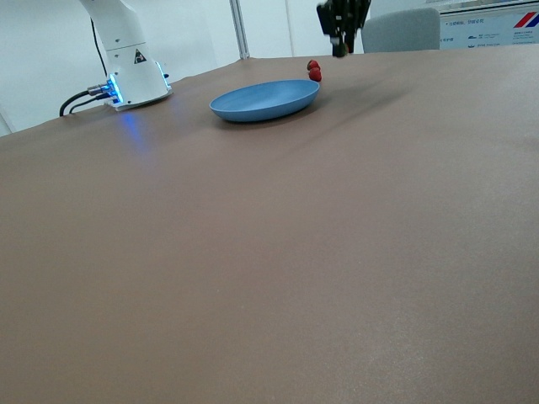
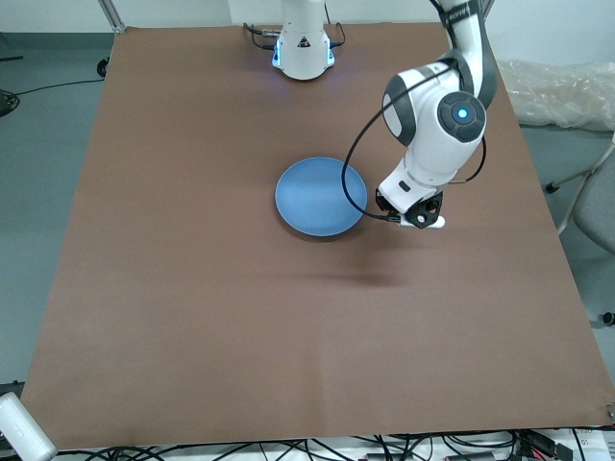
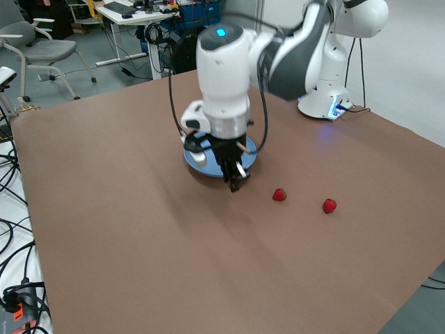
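The gripper (image 3: pixel 235 182) hangs from the white arm above the table, near the edge of a blue plate (image 2: pixel 320 197). In the top view its black tip (image 1: pixel 343 46) is high above the tabletop, beside and above the plate (image 1: pixel 264 99). Two strawberries (image 3: pixel 279 194) (image 3: pixel 329 206) lie apart on the brown table (image 3: pixel 160 264), on the near side of the plate in the right view; they appear one behind the other in the top view and are hidden behind the arm in the left view. I cannot tell how the fingers stand.
The arm's base (image 2: pixel 303 53) stands at the back of the table. Cables (image 3: pixel 14 257) lie beyond the table's edge. A grey chair (image 2: pixel 591 202) is beside it. Most of the tabletop is clear.
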